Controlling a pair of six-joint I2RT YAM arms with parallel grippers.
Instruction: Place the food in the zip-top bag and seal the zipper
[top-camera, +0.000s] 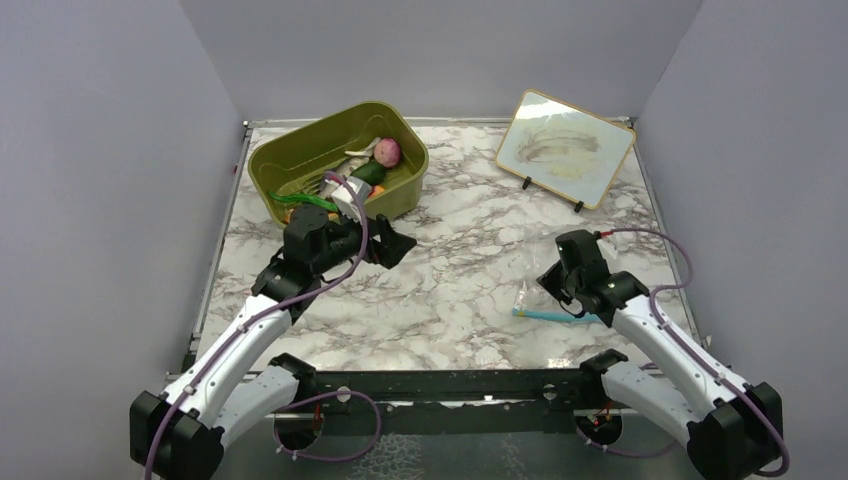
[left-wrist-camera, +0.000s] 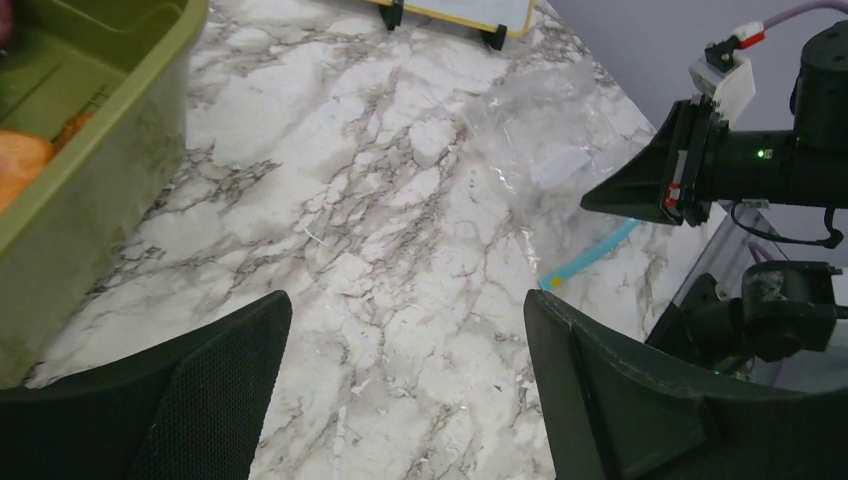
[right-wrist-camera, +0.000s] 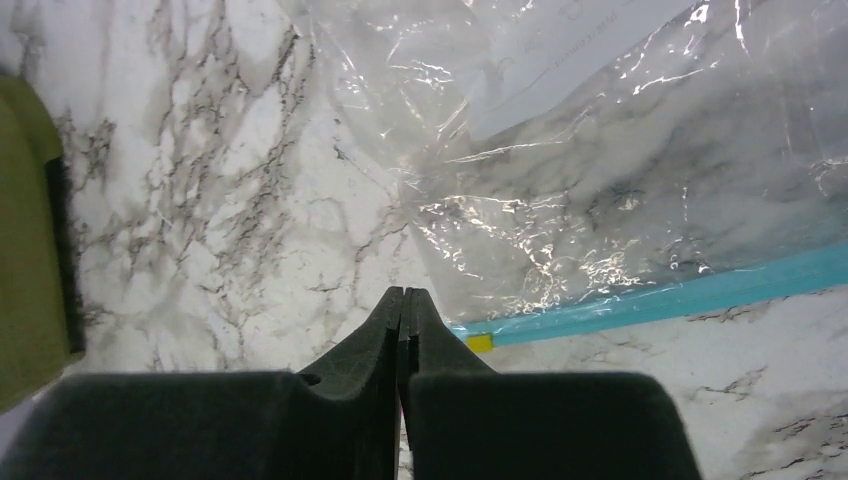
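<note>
A clear zip top bag (right-wrist-camera: 620, 190) lies flat on the right of the table, its blue zipper strip (left-wrist-camera: 590, 258) toward the front. My right gripper (top-camera: 545, 290) is shut above the bag's left front corner, nothing visible between its fingers. My left gripper (top-camera: 398, 248) stands open beside the olive bin (top-camera: 395, 205) (left-wrist-camera: 120, 160), which holds the food: red onion (top-camera: 387, 152), cucumber (top-camera: 369, 173), green chilli (top-camera: 300, 197) and other pieces, partly hidden by the left arm.
A framed board (top-camera: 565, 150) on black feet stands at the back right. The middle of the marble table (top-camera: 460, 260) is clear. Grey walls surround the table.
</note>
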